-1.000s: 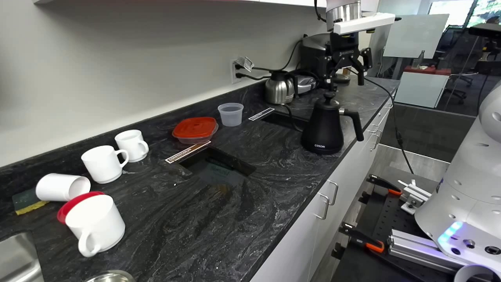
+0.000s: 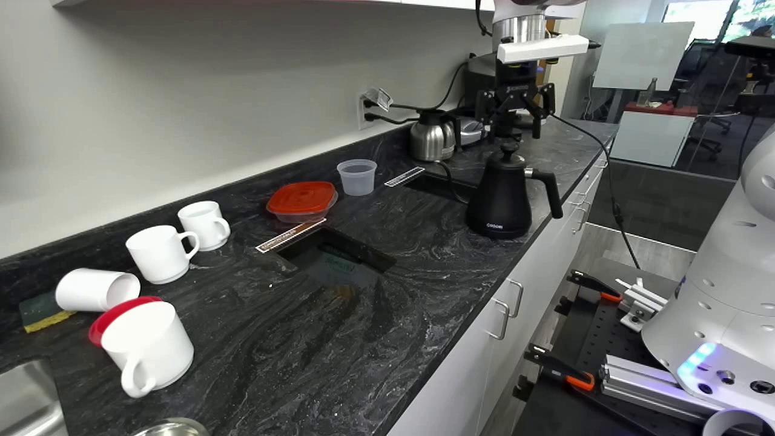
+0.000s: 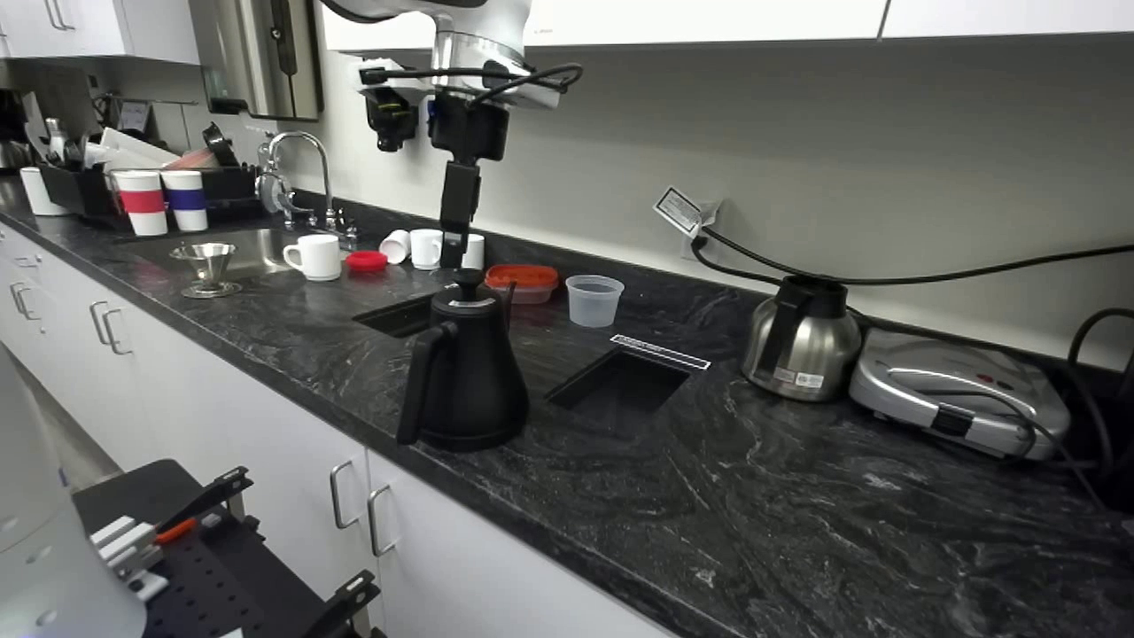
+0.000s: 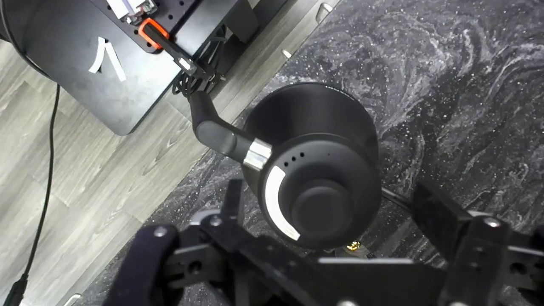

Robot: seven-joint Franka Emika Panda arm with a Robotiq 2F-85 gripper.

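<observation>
A black gooseneck kettle (image 2: 499, 196) stands upright near the counter's front edge, its lid on. In exterior view 2 the kettle (image 3: 469, 377) has its handle toward the front edge. My gripper (image 2: 513, 131) is open above it, fingers pointing down, with nothing held. From the wrist, the kettle's round lid knob (image 4: 322, 210) shows between the two spread fingers of the gripper. Seen side-on in exterior view 2, the gripper (image 3: 454, 260) has its tips around the height of the knob; whether they touch the kettle I cannot tell.
Two dark rectangular recesses, one (image 2: 338, 254) nearer the mugs, lie in the counter. A clear plastic cup (image 3: 594, 301), a red-lidded container (image 2: 302, 200) and a steel carafe (image 3: 803, 340) stand toward the wall. White mugs (image 2: 161, 254) sit by the sink. Open counter lies right of the kettle in exterior view 2.
In exterior view 1 my gripper has shifted left and slightly down, bringing it more directly over the kettle's lid. The kettle stands where it was, and the fingers remain spread.
</observation>
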